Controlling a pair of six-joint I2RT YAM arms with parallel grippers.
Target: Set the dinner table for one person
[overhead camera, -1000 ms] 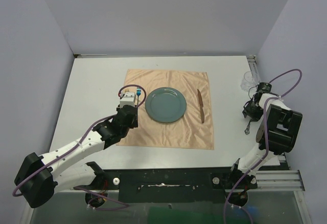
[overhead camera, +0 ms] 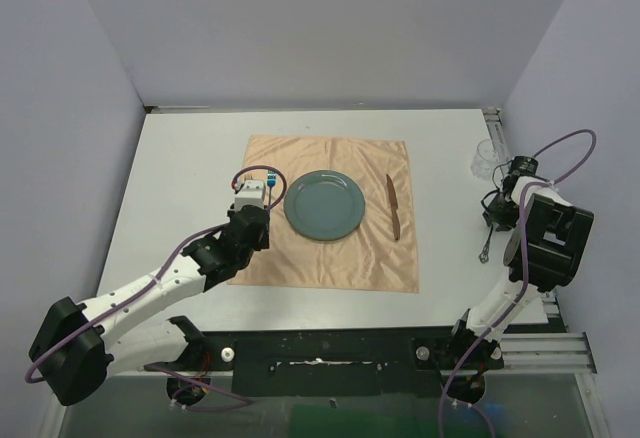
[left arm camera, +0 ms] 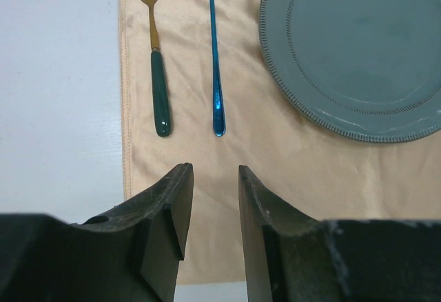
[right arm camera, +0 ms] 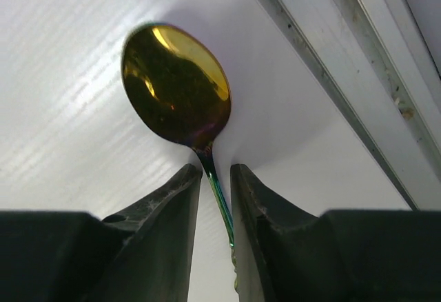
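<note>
A dark, shiny spoon point(right arm camera: 176, 85) lies on the white table, its bowl beyond my right fingertips. My right gripper straddles its neck, fingers a narrow way apart, a gap beside the thin metal. In the top view the spoon's other end point(overhead camera: 484, 255) pokes out below the gripper. A green plate point(overhead camera: 325, 205) rests mid-cloth. Left of it lie a blue utensil point(left arm camera: 215, 61) and a green-handled fork point(left arm camera: 159, 88). A brown knife point(overhead camera: 393, 208) is right of the plate. Over the cloth, my left gripper is open and empty.
A clear glass point(overhead camera: 485, 158) stands near the right edge, just behind my right gripper. The peach cloth point(overhead camera: 330, 268) covers mid-table. A metal rail point(right arm camera: 344, 47) runs close beside the spoon. White table point(overhead camera: 450, 258) is bare between cloth and spoon.
My right gripper has shifted slightly to the right and toward the back over the spoon. The left arm, plate and knife look the same.
</note>
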